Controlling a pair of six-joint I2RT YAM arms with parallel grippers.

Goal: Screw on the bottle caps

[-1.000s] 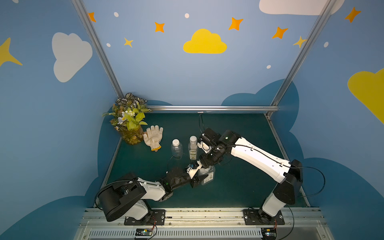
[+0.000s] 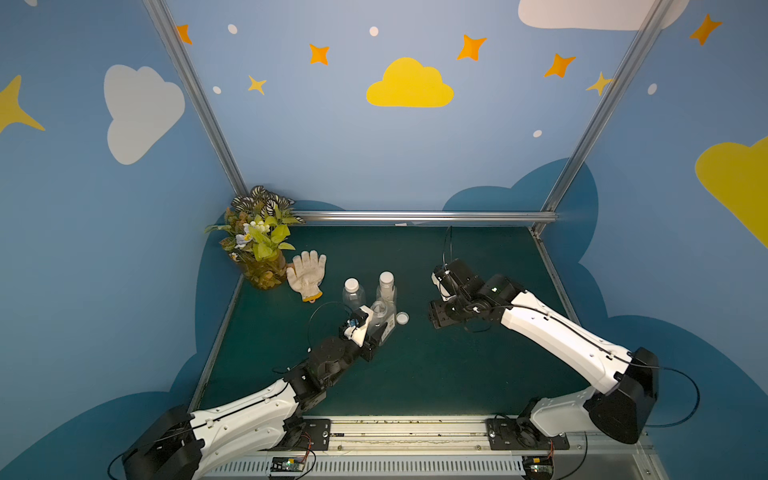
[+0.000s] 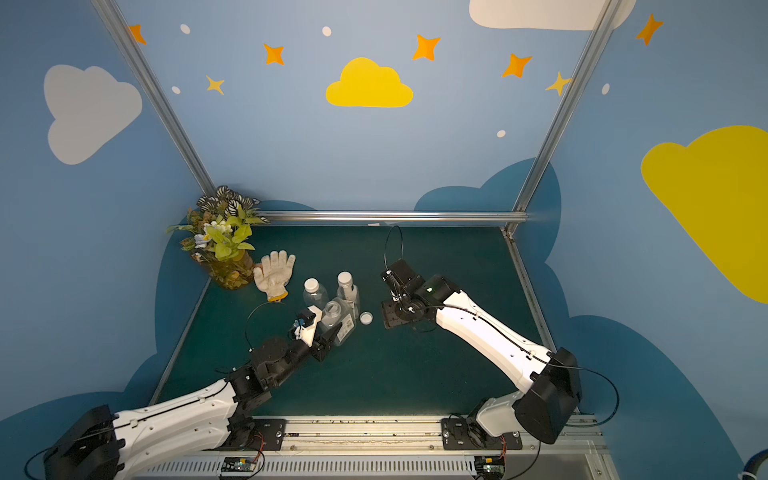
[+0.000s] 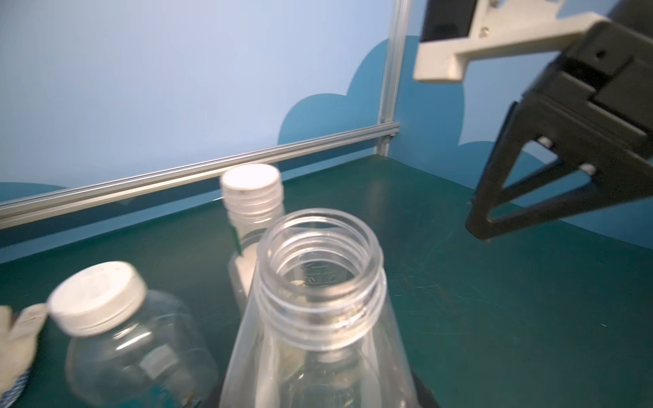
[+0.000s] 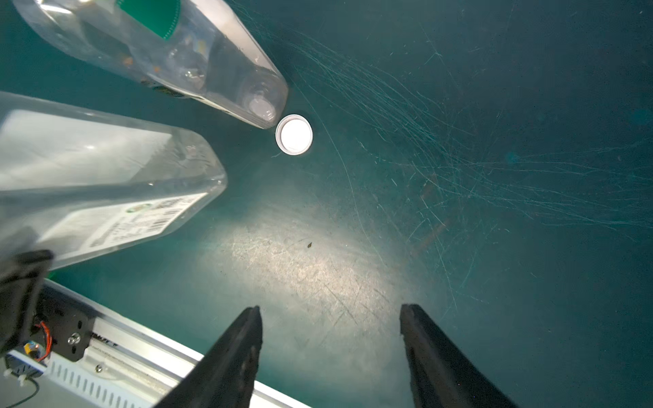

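My left gripper is shut on the clear uncapped bottle [image 4: 319,367], whose threaded mouth is bare. I cannot tell whether its base touches the table. The loose white cap [image 5: 296,134] lies hollow side up on the table, close to the foot of the slim capped bottle [image 5: 245,91]. Over bare table to the right, my right gripper stands open and empty, away from the cap. A wide bottle wearing a white cap [image 4: 98,299] is left of the held one. The slim bottle's white cap [image 4: 250,178] is also on its neck.
A work glove [image 2: 306,276] and a potted plant [image 2: 260,240] occupy the back left. The bottles stand close together beside the held one. Bare green table [image 2: 448,376] spreads at the front and right; a metal rail [image 2: 416,217] borders the back.
My left gripper has carried the uncapped bottle left and back. My right gripper has moved away to the right from above it. The cap, earlier by the bottle's mouth, now lies on the table.
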